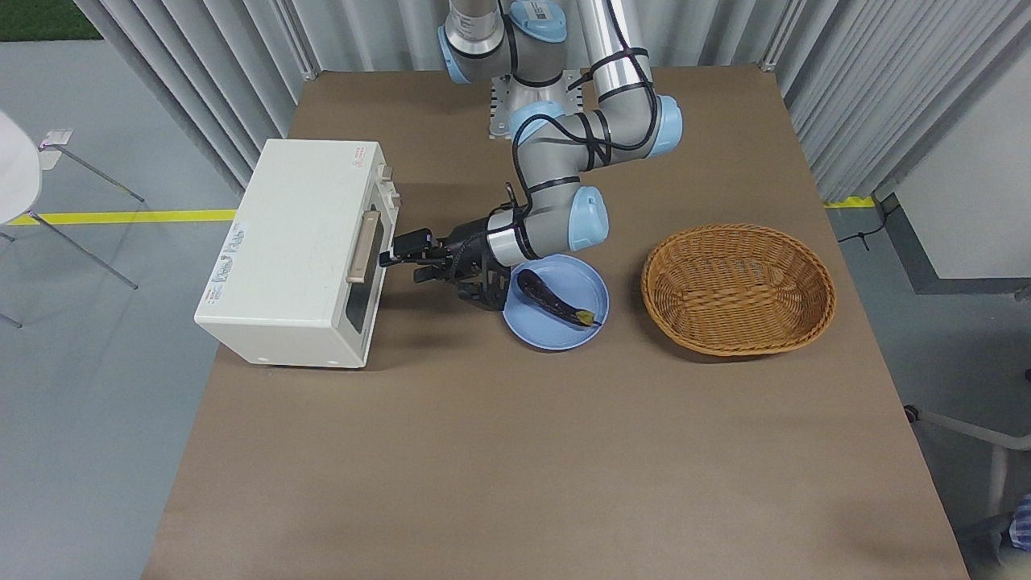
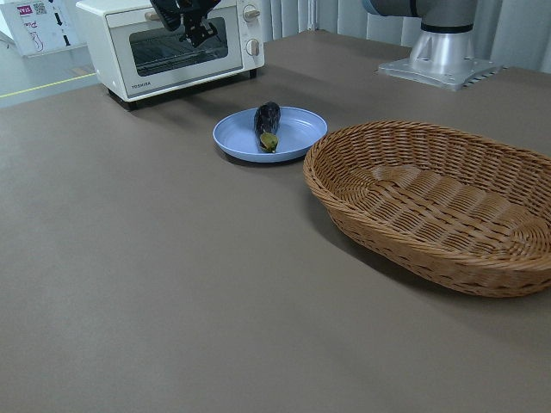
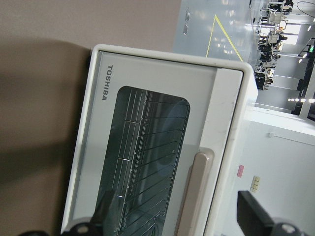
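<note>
A white Toshiba toaster oven (image 1: 280,242) stands on the table with its glass door (image 3: 145,142) closed and a beige handle (image 3: 196,187). My black gripper is at the front of the oven door, close to the handle; in the wrist view its two fingers stand wide apart on either side of the handle, open and with nothing held. Whether it touches the door is unclear. A blue plate (image 2: 232,138) holds a dark eggplant (image 1: 548,296), beside and below the arm.
A wicker basket (image 1: 739,290) sits to the right of the plate. The robot's base (image 2: 442,70) is at the back of the table (image 1: 551,454). The table's near half is clear.
</note>
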